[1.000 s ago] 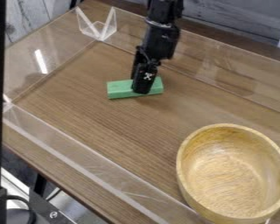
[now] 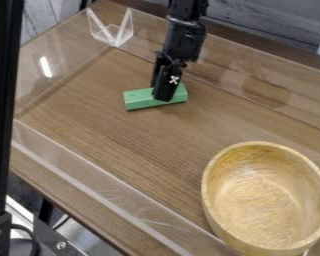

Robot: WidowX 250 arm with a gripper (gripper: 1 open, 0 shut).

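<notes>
My black gripper (image 2: 167, 82) reaches down from the top of the view onto a green rectangular block (image 2: 144, 100) lying on the wooden table (image 2: 109, 150). Its fingers are at the block's right part and appear shut on it, though the dark fingertips hide exactly where they meet it.
A round cream-coloured bowl (image 2: 263, 195) sits at the front right. A clear angular plastic piece (image 2: 112, 28) stands at the back left. Dark cables are at the lower left edge. The middle and left of the table are clear.
The gripper and the green block have shifted very slightly, with the block a little more angled than before. The rest stands as it was.
</notes>
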